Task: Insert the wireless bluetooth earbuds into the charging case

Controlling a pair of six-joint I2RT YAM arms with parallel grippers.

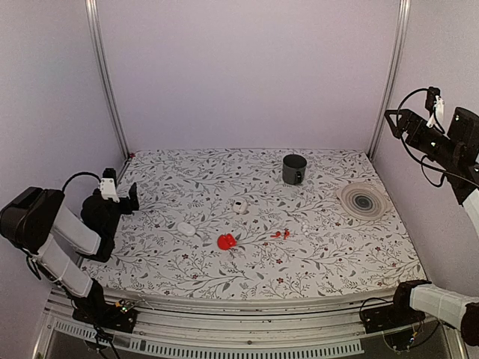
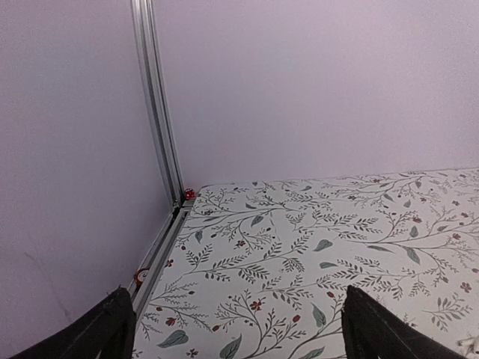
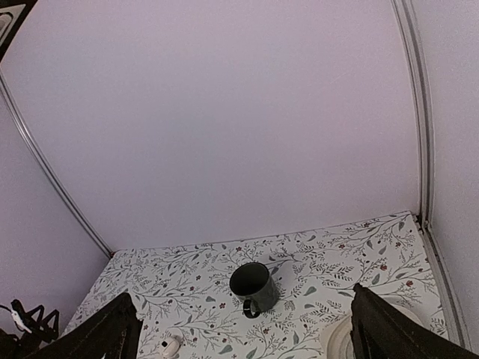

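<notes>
On the patterned table lie a white oval case (image 1: pixel 187 229) left of centre and a small white object (image 1: pixel 240 206) near the middle, also in the right wrist view (image 3: pixel 171 345); whether either is open is too small to tell. Small pale pieces (image 1: pixel 304 227), possibly earbuds, lie right of centre. My left gripper stands open and empty at the table's left side, low, away from these objects. My right gripper is open and empty, raised high at the right side.
A dark mug (image 1: pixel 294 169) stands at the back right, a round coaster (image 1: pixel 361 201) at the right. A red object (image 1: pixel 225 241) and small red pieces (image 1: pixel 281 233) lie toward the front centre. The back left is clear.
</notes>
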